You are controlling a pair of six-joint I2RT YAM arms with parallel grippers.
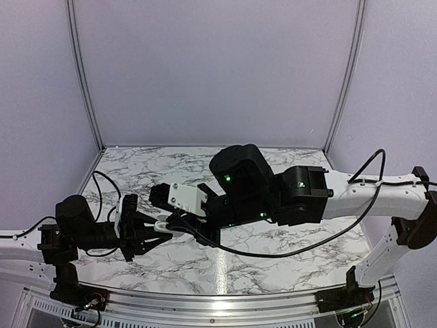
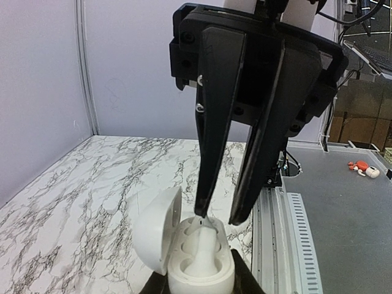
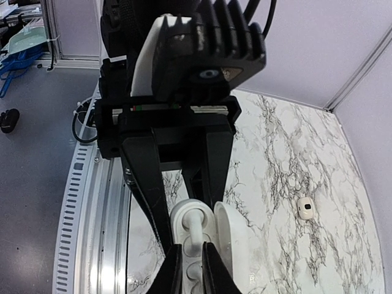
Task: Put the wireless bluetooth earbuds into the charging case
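Observation:
The white charging case [image 2: 202,283] has its lid [image 2: 158,229] raised, and my left gripper [image 1: 162,231] is shut on its sides. A white earbud [image 3: 195,228] lies along the case's open face, its round end at one hollow; whether it sits fully down in its slot I cannot tell. Right over the case, my right gripper stands part open, its fingers [image 2: 214,122] apart with a clear gap. One of its fingertips is close to the earbud's stem end; touching or not is unclear. The top view mostly hides case and earbud behind the grippers.
On the marble table lies a small white rounded piece with a dark spot [image 3: 305,208]. A metal rail [image 2: 303,245] runs along the table's front edge. Both arms meet closely at the case; the rest of the tabletop is largely clear.

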